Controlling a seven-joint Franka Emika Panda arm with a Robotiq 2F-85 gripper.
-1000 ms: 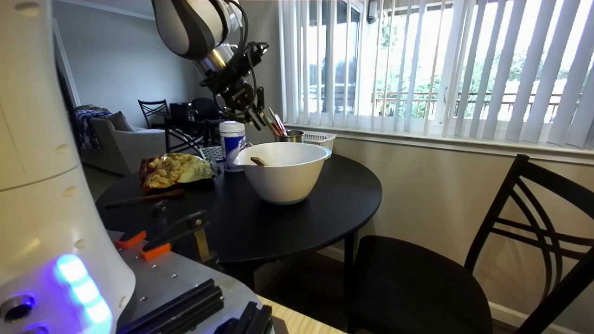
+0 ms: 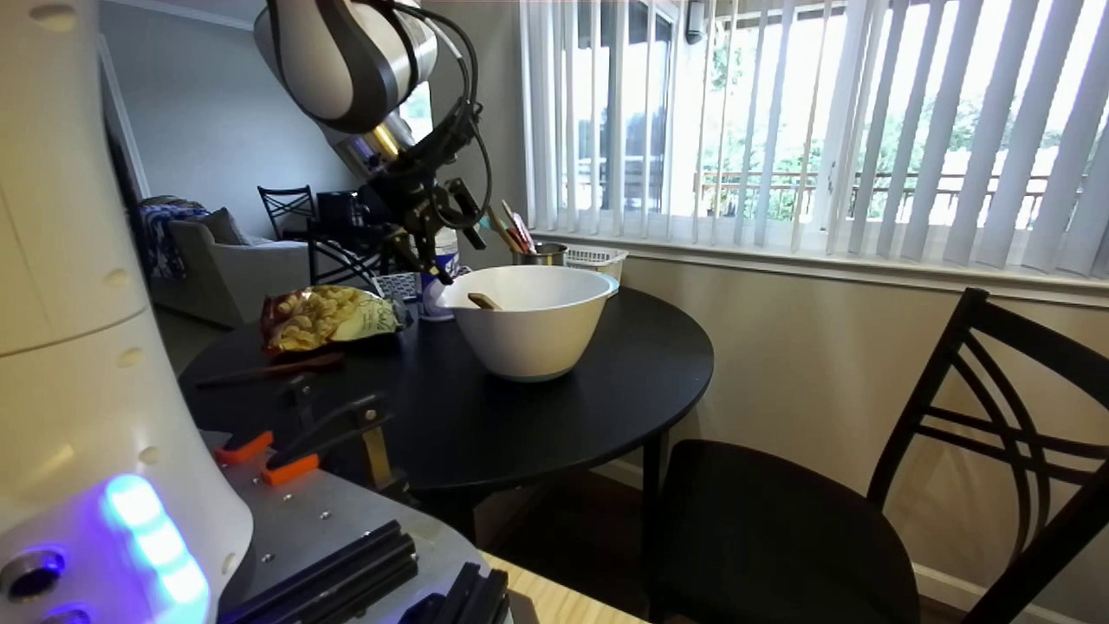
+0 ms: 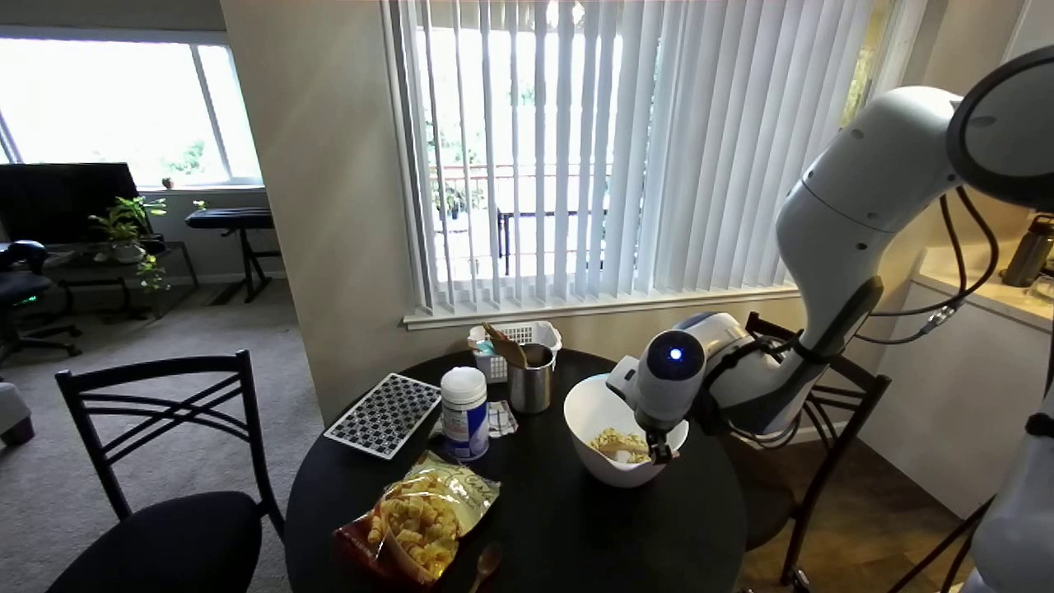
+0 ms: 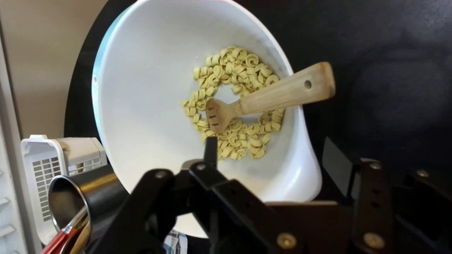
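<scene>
A white bowl (image 2: 532,322) stands on the round black table, holding curly yellow pasta (image 4: 248,141). Across the pasta lies a wooden slotted spoon (image 4: 279,95), its handle resting over the bowl's rim. In the wrist view my gripper is open, its two fingers well apart and nothing held between them. Exterior view 1 has the gripper (image 2: 458,258) above the bowl's left rim, apart from the spoon's handle. The arm hides part of the bowl in exterior view 2.
Left of the bowl are an open pasta bag (image 3: 425,514), a white-and-blue canister (image 3: 464,415) and another wooden spoon (image 3: 486,563). A steel utensil pot (image 3: 530,380) and a white basket (image 3: 546,336) stand behind. The table's front right (image 2: 613,385) is clear.
My gripper has moved left and down toward the bowl's left rim, now partly in front of the canister. Its fingers have spread apart. The bowl and spoon have stayed put.
</scene>
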